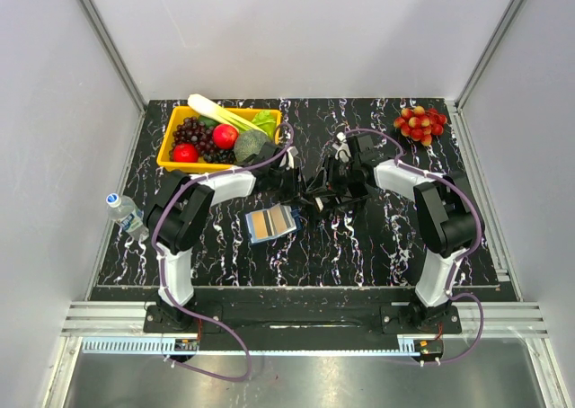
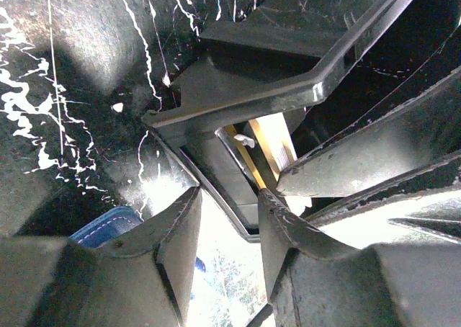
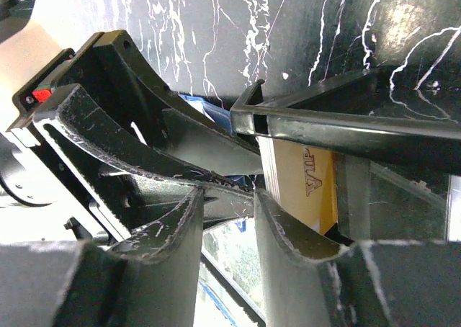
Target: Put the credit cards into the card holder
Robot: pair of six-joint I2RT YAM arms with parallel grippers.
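Note:
The black card holder (image 2: 259, 96) is between both grippers at the table's middle, with gold and pale cards (image 3: 302, 183) standing inside it. My left gripper has its fingertips at the holder's end. My right gripper is at the cards' left edge, close beside the left gripper's black fingers. Whether either grips anything is unclear. In the top view more cards (image 1: 269, 222) lie on a blue-edged base left of the holder.
A yellow basket of produce (image 1: 166, 143) stands at the back left, a water bottle (image 1: 126, 215) at the left edge, and red fruit (image 1: 419, 122) at the back right.

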